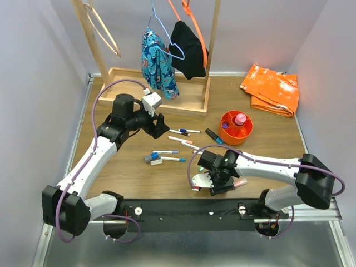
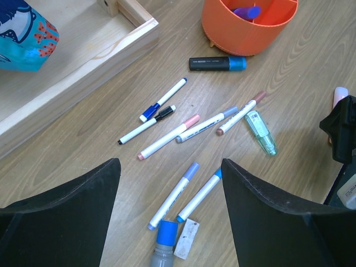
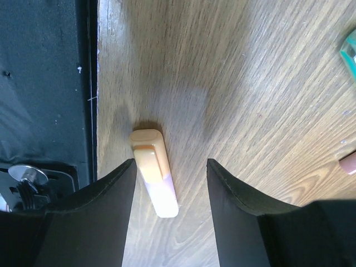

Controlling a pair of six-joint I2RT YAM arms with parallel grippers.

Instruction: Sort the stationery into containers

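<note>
My right gripper (image 1: 214, 188) is low near the table's front edge, its fingers apart in the right wrist view (image 3: 170, 166) around a short peach and lavender item (image 3: 161, 192), with no grip visible. My left gripper (image 1: 157, 127) hangs open and empty above loose markers (image 2: 168, 137). A blue-capped bottle (image 2: 166, 242), a pale block (image 2: 186, 239), a dark marker (image 2: 208, 63) and a teal-green item (image 2: 260, 132) lie on the wood. The orange round container (image 1: 230, 133) holds purple and pink items.
A wooden rack (image 1: 192, 108) with hanging clothes and hangers stands at the back. A folded orange sheet (image 1: 270, 89) lies back right. A dark strip (image 3: 47, 83) borders the table's front edge. The left front of the table is clear.
</note>
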